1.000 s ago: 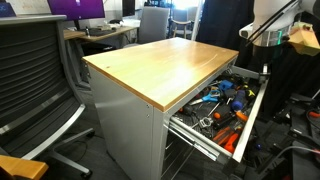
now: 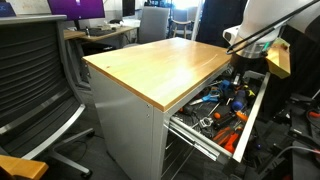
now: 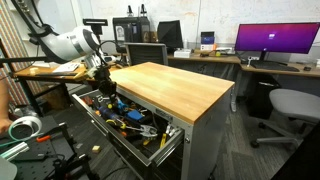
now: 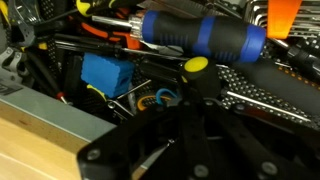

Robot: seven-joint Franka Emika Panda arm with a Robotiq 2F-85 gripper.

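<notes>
An open metal drawer [image 2: 200, 142] full of mixed hand tools stands out from the cabinet. My gripper points down over the tools in the wrist view, its dark fingers close together and shut; nothing shows clearly between them. Just by the fingertips lies a yellow-and-black handle [image 4: 200, 74]; whether they touch it I cannot tell. Beyond it lies a thick blue-and-black screwdriver handle [image 4: 205, 36]. A blue block [image 4: 107, 75] rests to the left. In exterior view 2 the white arm [image 3: 68, 46] reaches over the drawer's far end.
The wooden cabinet top [image 2: 160, 66] is bare beside the drawer. Orange-handled tools [image 2: 232, 138] lie near the drawer's front end. The drawer wall [image 4: 60, 112] runs close by the gripper. An office chair [image 3: 290, 105] stands apart on the floor.
Over the last second the arm has moved left in exterior view 1 and come down toward the drawer's tools. The drawer and cabinet have not moved.
</notes>
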